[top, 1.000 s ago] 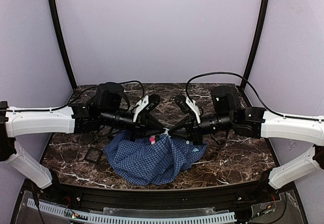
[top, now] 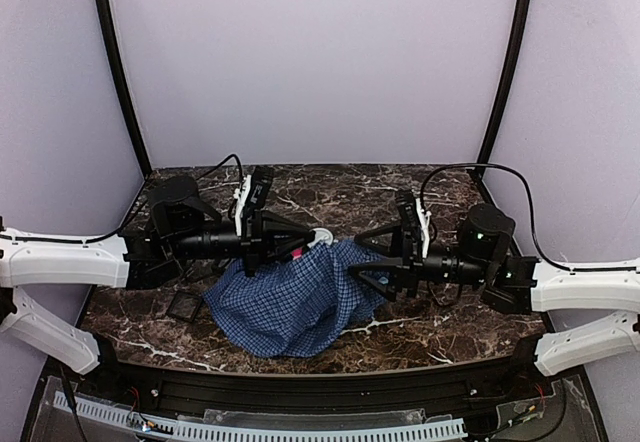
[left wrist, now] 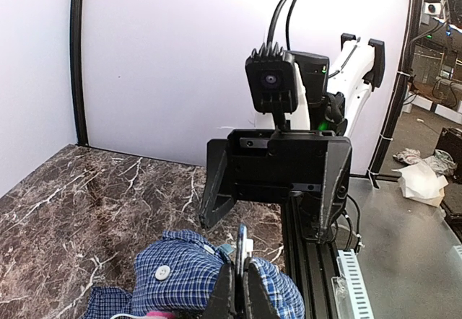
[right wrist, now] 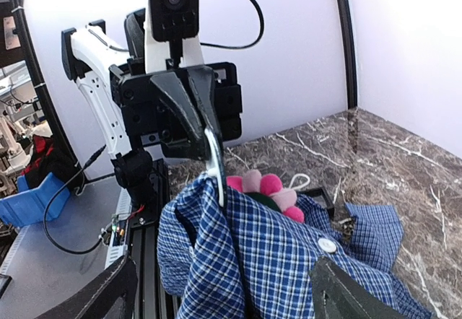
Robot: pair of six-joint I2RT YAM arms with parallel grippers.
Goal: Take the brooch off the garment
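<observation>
The blue checked garment (top: 275,307) is bunched up between the arms, with a white button (right wrist: 326,245) on it. My left gripper (top: 305,237) is shut, its fingertips at a raised fold of the cloth, apparently pinching it. My right gripper (top: 355,257) stands open just right of that fold, its fingers spread at the bottom of the right wrist view, facing the garment. A pink plush shape (right wrist: 268,186) with a white loop lies behind the fold.
A dark square frame (top: 185,307) lies on the marble table (top: 450,342) at front left. The back of the table is clear.
The right gripper has pulled back to the right and opened wide. The left gripper has tilted and shifted slightly left and up, with the garment's fold raised.
</observation>
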